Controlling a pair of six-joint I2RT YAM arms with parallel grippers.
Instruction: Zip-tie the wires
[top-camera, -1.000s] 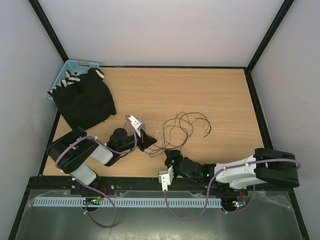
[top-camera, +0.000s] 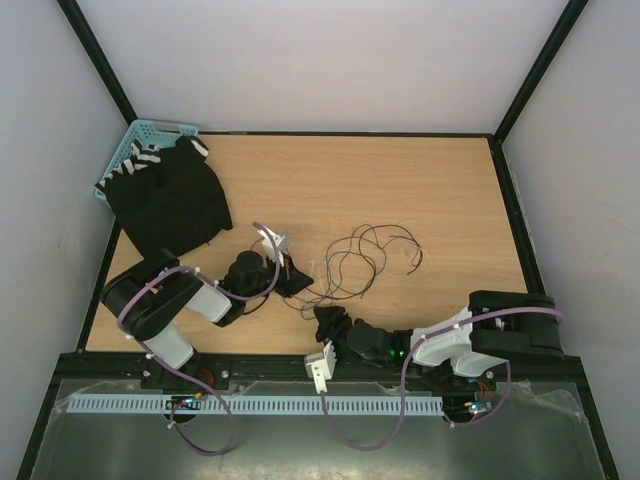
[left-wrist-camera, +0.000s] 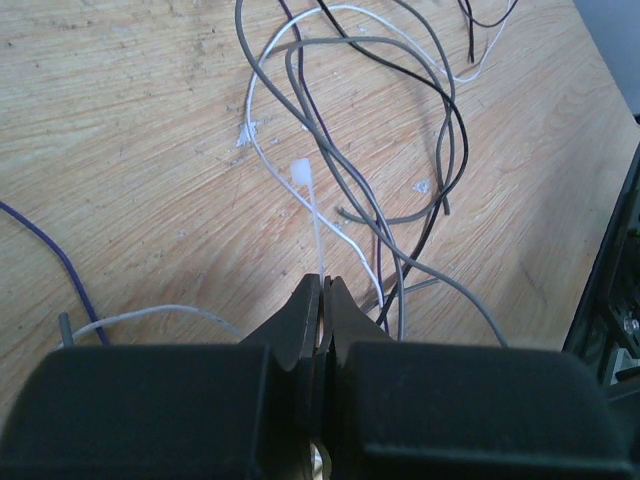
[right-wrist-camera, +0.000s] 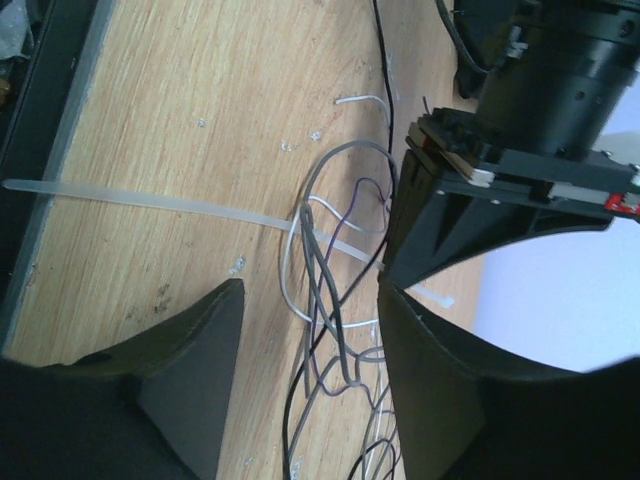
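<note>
A tangle of grey, white, black and purple wires (top-camera: 372, 250) lies on the wooden table. A white zip tie (right-wrist-camera: 150, 200) crosses under the bundle in the right wrist view; its head (left-wrist-camera: 302, 172) shows in the left wrist view, just beyond my left gripper, which is shut on the tie's strap. My right gripper is part open over the bundled wires near the front edge, with no object clearly between its fingers.
A blue basket (top-camera: 150, 130) with a black cloth (top-camera: 170, 200) stands at the back left. The table's back and right are otherwise clear. The front rail (top-camera: 250, 405) runs below both arms.
My right arm has moved left and slightly down toward the front edge in the top view. The left arm has stayed nearly still, shifting only slightly.
</note>
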